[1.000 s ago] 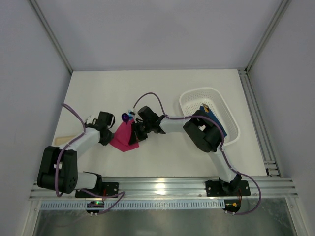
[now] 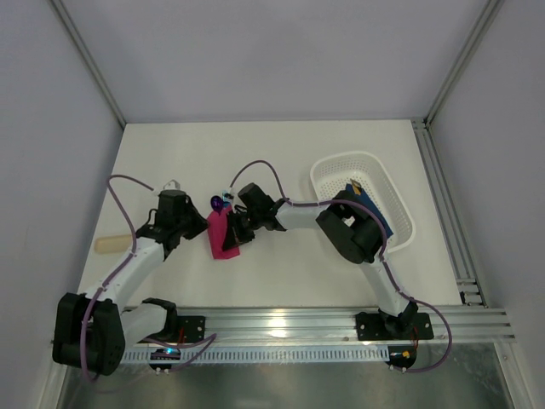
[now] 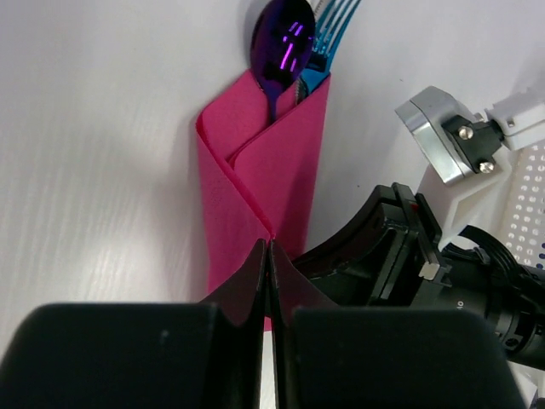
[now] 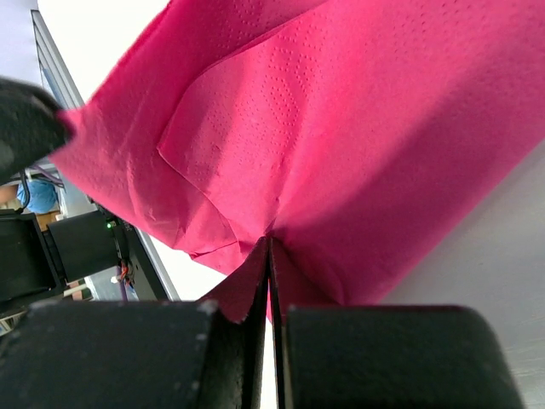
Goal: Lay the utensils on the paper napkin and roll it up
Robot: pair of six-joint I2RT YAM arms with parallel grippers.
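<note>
A pink napkin (image 2: 220,234) (image 3: 230,230) is folded diagonally around a purple spoon (image 3: 281,47) and a blue fork (image 3: 328,34), whose heads stick out at the top. In the left wrist view my left gripper is shut at the folded edge of the napkin; whether it pinches the cloth is hard to tell. My right gripper is shut on the napkin, lying over its lower part, and fills much of the right wrist view with pink cloth.
A white basket (image 2: 392,187) with dark blue items stands at the right. A wooden board (image 2: 111,244) lies at the left edge. The back of the white table (image 2: 255,145) is clear.
My left gripper has risen toward the back and right, and the napkin's left flap has moved inward, so it looks narrower. The right arm stays in place.
</note>
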